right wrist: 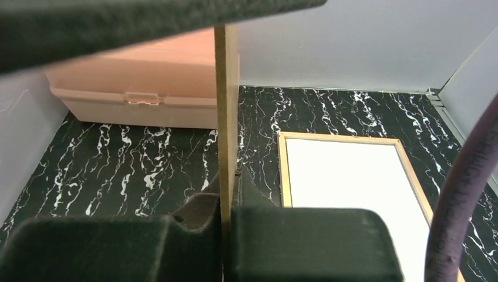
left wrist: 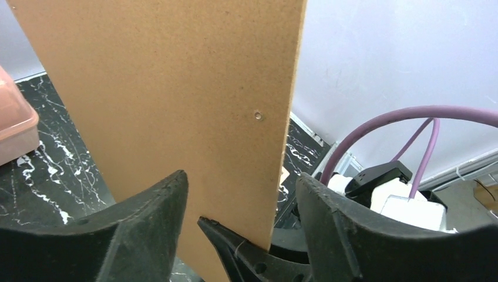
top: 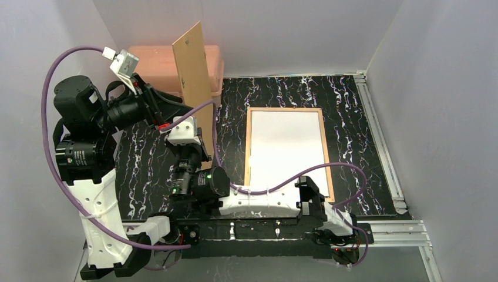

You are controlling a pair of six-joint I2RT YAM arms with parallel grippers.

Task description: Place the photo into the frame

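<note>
A thin brown board (top: 194, 76) stands on edge, tilted, left of the wooden frame. My right gripper is shut on its lower part; the board's narrow edge rises between the two fingers. My left gripper has its fingers apart, with the board's brown face in front of them and no grip on it showing. One dark left finger (right wrist: 147, 26) crosses the top of the right wrist view, close to the board. The light wooden frame (top: 249, 135) lies flat on the table, white inside. Whether that white surface is the photo, I cannot tell.
A pink lidded box (top: 152, 59) stands at the back left, behind the board. Purple cables (top: 346, 166) loop over both arms. The black marbled table (top: 346, 135) is clear right of the frame. Grey walls close in the sides and back.
</note>
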